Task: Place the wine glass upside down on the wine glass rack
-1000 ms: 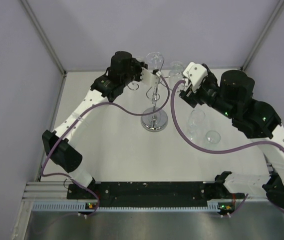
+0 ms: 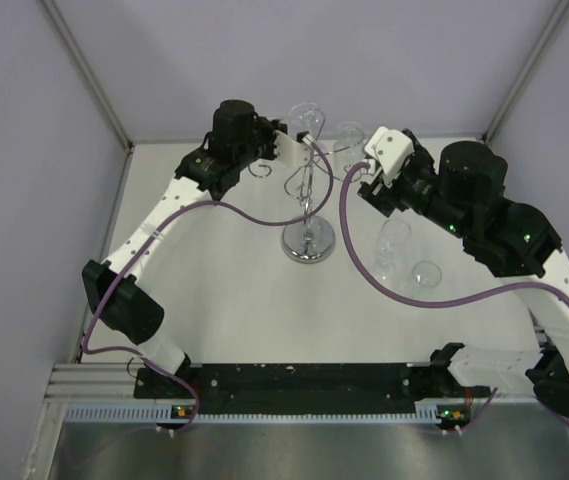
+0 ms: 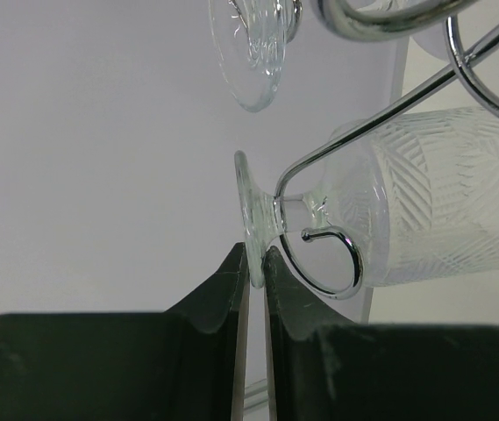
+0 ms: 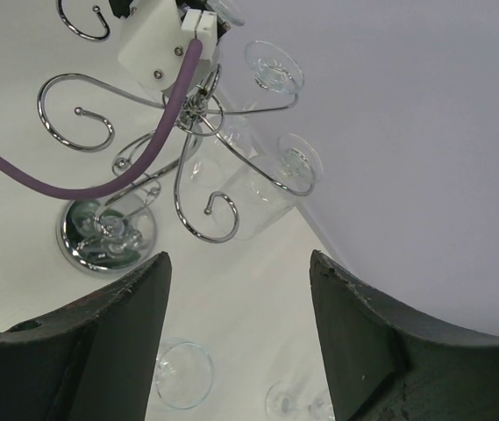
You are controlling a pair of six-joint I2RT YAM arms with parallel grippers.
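Observation:
A clear patterned wine glass point(image 3: 442, 189) lies across the left wrist view, its stem within a chrome hook point(image 3: 354, 254) of the rack. One edge of its foot sits between the closely spaced fingertips of my left gripper; whether they press on it is unclear. The rack point(image 2: 307, 240) stands on a round chrome base at mid-table. To its right, my right gripper is open, with nothing between its fingers.
Other upturned glasses hang on the rack, including one with its foot point(image 4: 300, 162) upward. More glasses point(image 2: 426, 274) are on the table at the right, below the right arm. An empty hook point(image 4: 210, 228) faces the right gripper. The table's left front is clear.
Over the last second, the left gripper and the top of the rack have shifted slightly left. The right arm has barely moved.

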